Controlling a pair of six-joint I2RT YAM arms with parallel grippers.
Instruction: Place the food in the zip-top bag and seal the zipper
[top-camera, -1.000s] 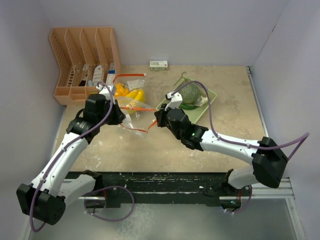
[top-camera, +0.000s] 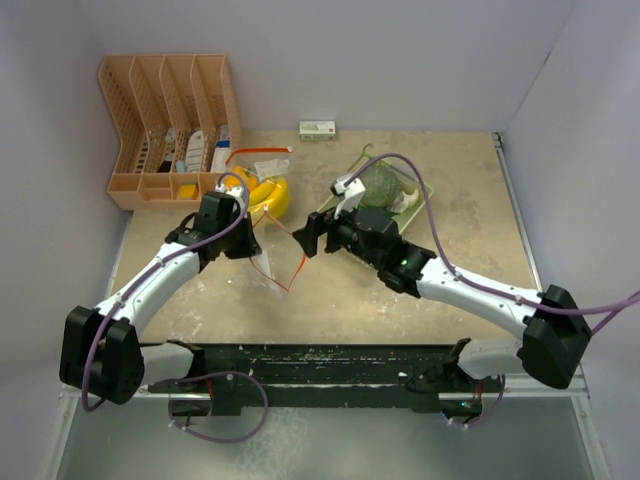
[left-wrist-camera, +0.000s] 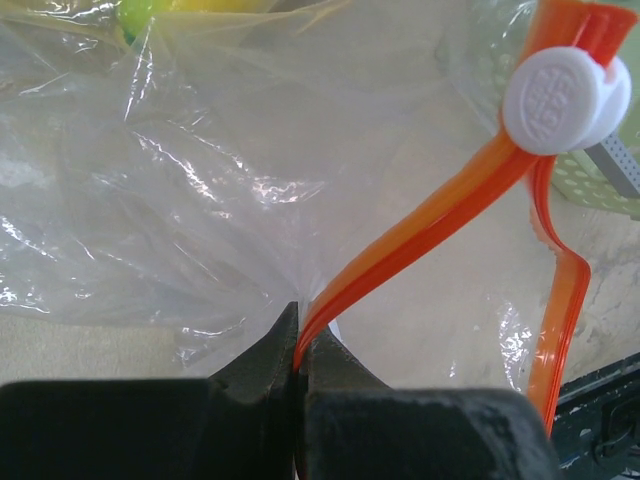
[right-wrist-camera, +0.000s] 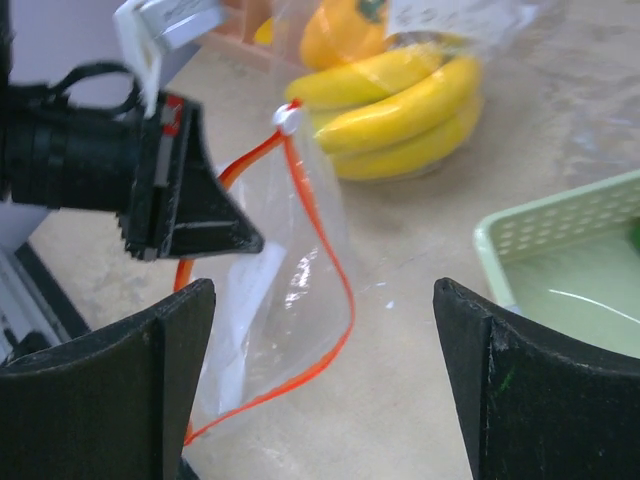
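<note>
A clear bag (left-wrist-camera: 250, 150) with an orange zipper rim (right-wrist-camera: 335, 290) hangs from my left gripper, which is shut on that rim. Its mouth forms a loose loop, and a white slider (left-wrist-camera: 545, 102) sits on the zipper. Across from it, my right gripper (top-camera: 310, 240) stands open, with the bag's rim beyond its fingers (right-wrist-camera: 180, 330) and nothing held. A pale green basket (top-camera: 424, 190) at the back right holds a round green melon (top-camera: 378, 186) and a whitish vegetable (top-camera: 404, 200). Yellow bananas (right-wrist-camera: 410, 115) lie behind the bag in clear plastic.
At the back left stands a tan rack (top-camera: 165, 80) with several items in it. A small green-and-white box (top-camera: 317, 130) rests by the back wall. Bare table (top-camera: 470, 210) shows at the right and along the front.
The upper rim was drawn across toward my right gripper a second ago; now it hangs as a loose loop, apart from that gripper, which has opened. My left gripper moved slightly right and toward the front.
</note>
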